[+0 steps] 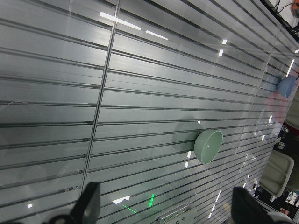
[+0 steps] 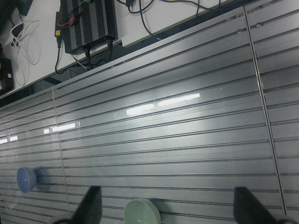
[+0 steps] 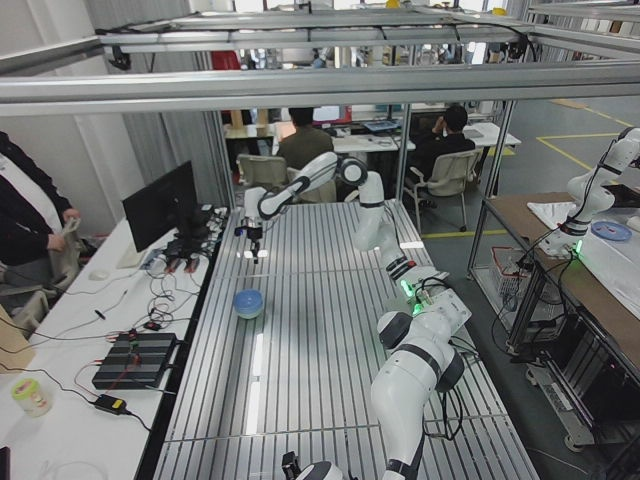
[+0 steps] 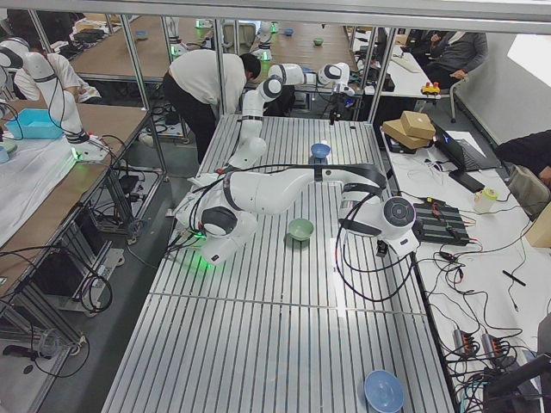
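In the left wrist view my left gripper stands open and empty above the slatted metal table point(image 1: 56, 93); a green bowl point(image 1: 208, 145) and a blue bowl point(image 1: 286, 86) lie beyond it. In the right wrist view my right gripper is also open and empty, with a green bowl point(image 2: 140, 212) below and a blue bowl point(image 2: 26, 179) to the left. The camera right view shows a green bowl point(image 4: 300, 229) mid-table and blue bowls point(image 4: 383, 391) at the near right and point(image 4: 319, 150) farther back. The camera left view shows a blue bowl point(image 3: 248, 303) at left.
A side desk point(image 4: 473, 284) with a monitor, black boxes and cables runs along the table. Metal frame posts and beams surround the table, and people are nearby. Much of the slatted surface is clear.
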